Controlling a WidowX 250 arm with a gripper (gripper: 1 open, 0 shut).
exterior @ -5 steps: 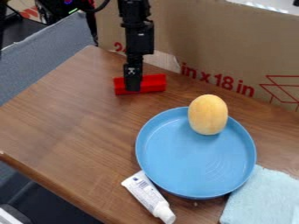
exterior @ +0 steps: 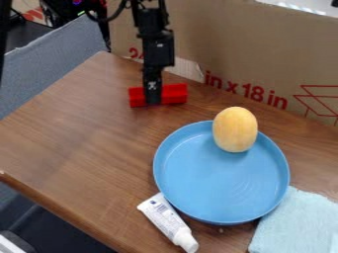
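My black gripper (exterior: 153,97) reaches down at the back of the wooden table, directly at a red block-like object (exterior: 175,94) that shows on both sides of it. The fingertips look close together; whether anything is between them is hard to see. A blue plate (exterior: 199,190) holds a yellow egg-shaped object (exterior: 235,129) on its back part. A white tube (exterior: 168,221) lies at the plate's front left.
A light blue cloth (exterior: 297,227) lies right of the plate. A cardboard box (exterior: 251,54) stands behind the table (exterior: 73,138), whose left and middle surface is clear. Grey fabric (exterior: 40,69) borders the left.
My gripper has shifted very slightly since a second ago, staying at the red object. The other things have not moved.
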